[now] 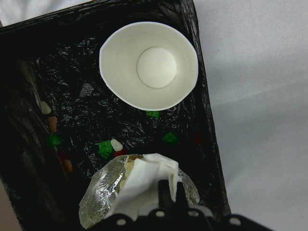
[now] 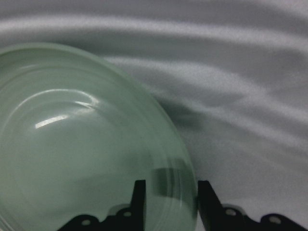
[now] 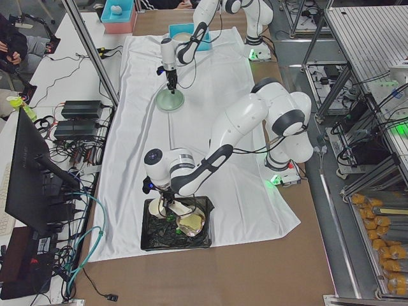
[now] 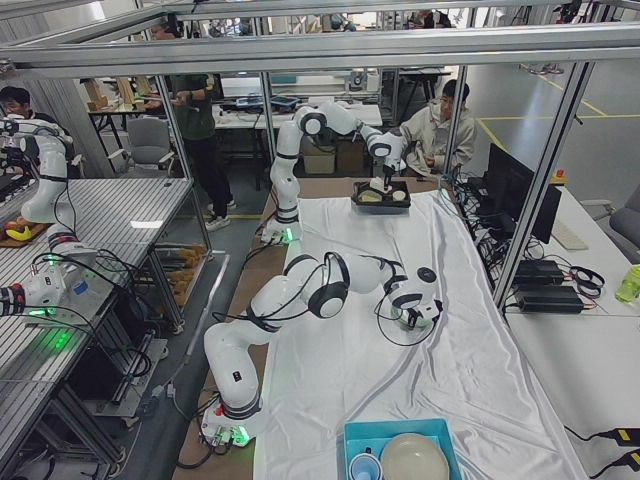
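My left gripper is shut on a crumpled white napkin (image 1: 144,178), held over a foil dish (image 1: 96,197) in a black-lined tray (image 3: 153,236). A white paper cup (image 1: 115,72) stands in that tray among small scattered food bits. My right gripper is open at the rim of a pale green plate (image 2: 82,144), one finger over the plate and the other at its edge.
A blue bin (image 4: 360,435) holding a bowl and a cup stands at the other end of the white cloth (image 3: 248,210). The cloth between plate and tray is mostly clear. Monitors and cables line one side.
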